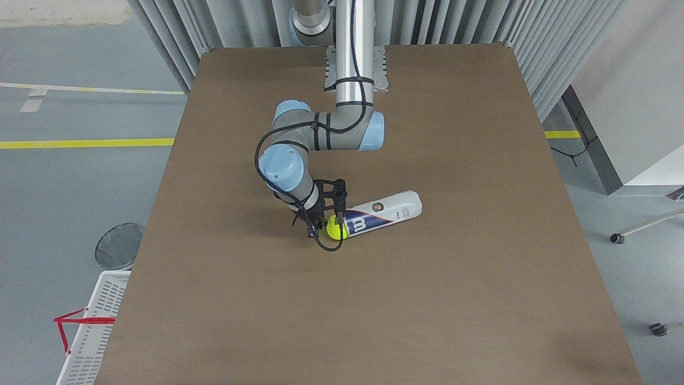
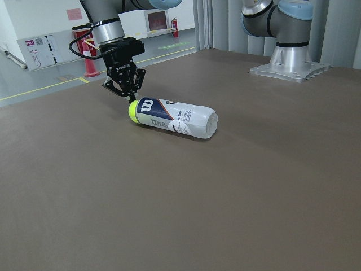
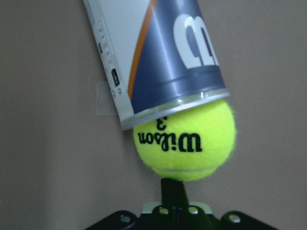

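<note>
A Wilson tennis ball tube point(image 1: 381, 212) lies on its side on the brown table, also clear in the left view point(image 2: 186, 118), its label white and navy. A yellow ball point(image 3: 187, 143) fills its open end. My gripper is shut, its fingertips pressed together just at the ball's outer side, with nothing showing between them. In the left view the gripper point(image 2: 131, 99) is low over the table at the tube's ball end.
The brown table point(image 1: 449, 289) is otherwise clear. Off its left edge stand a white crate point(image 1: 96, 346) and a mesh bin point(image 1: 119, 247). The arm's mount is at the back edge.
</note>
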